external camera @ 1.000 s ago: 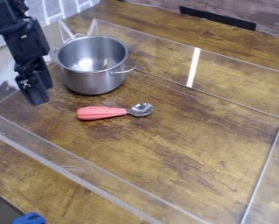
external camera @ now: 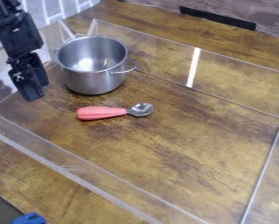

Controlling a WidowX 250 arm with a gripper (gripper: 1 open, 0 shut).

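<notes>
My black gripper (external camera: 28, 82) hangs at the left edge of the camera view, its fingers open, just left of a steel pot (external camera: 93, 72) with side handles. In front of the pot, to the lower right of my gripper, a spoon with a pink handle (external camera: 103, 113) and a metal bowl end lies on the wooden table (external camera: 188, 157), apart from the pot and the gripper.
Clear panels or strips border the work area on the left and right. A white strip (external camera: 193, 67) lies at the back. A blue object (external camera: 28, 218) sits at the bottom-left corner. The middle and right of the table are clear.
My gripper has shifted slightly to the left over the last second. The pot and spoon have not moved.
</notes>
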